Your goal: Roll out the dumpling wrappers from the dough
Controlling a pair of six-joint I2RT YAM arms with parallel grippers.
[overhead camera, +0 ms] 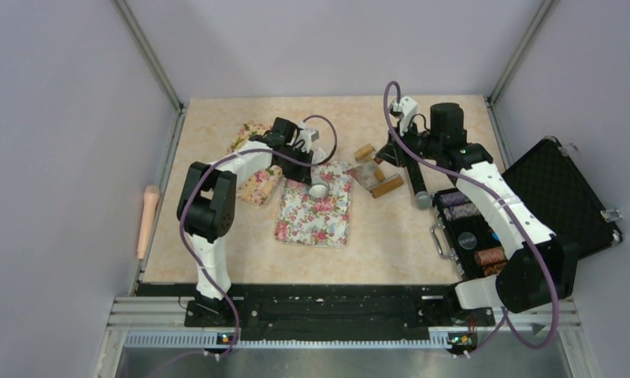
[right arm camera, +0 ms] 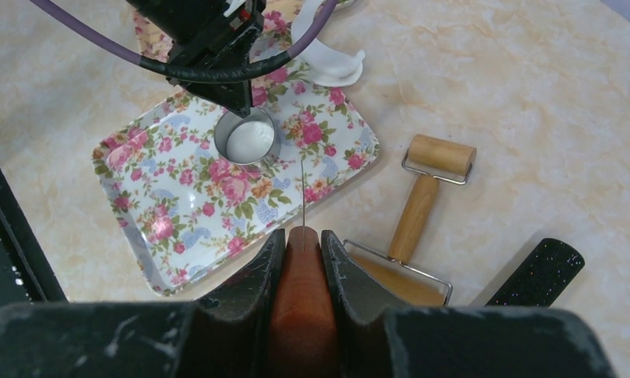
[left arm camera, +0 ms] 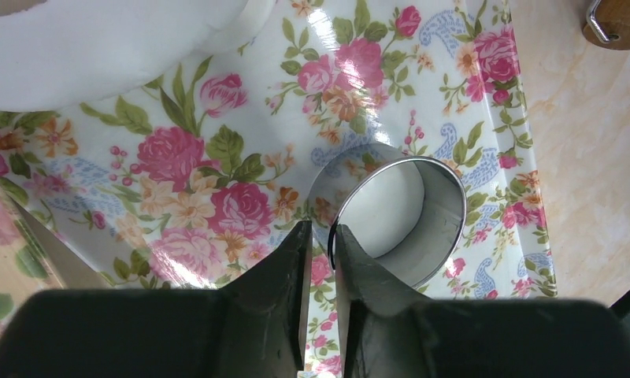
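Note:
A steel ring cutter (left arm camera: 446, 213) with white dough (left arm camera: 379, 209) inside stands on the floral tray (overhead camera: 312, 220). My left gripper is at the cutter's near rim, fingers slightly apart, one against the rim; whether the rim is between them is hard to tell. My right gripper is shut on a wooden-handled scraper (right arm camera: 302, 307), its thin blade edge-on above the table, right of the tray.
A double wooden roller (right arm camera: 414, 216) and a black bar (right arm camera: 536, 272) lie right of the tray. White material (left arm camera: 99, 47) lies at the tray's back. A second floral tray (overhead camera: 257, 189) is left; an open case (overhead camera: 560, 205) is far right.

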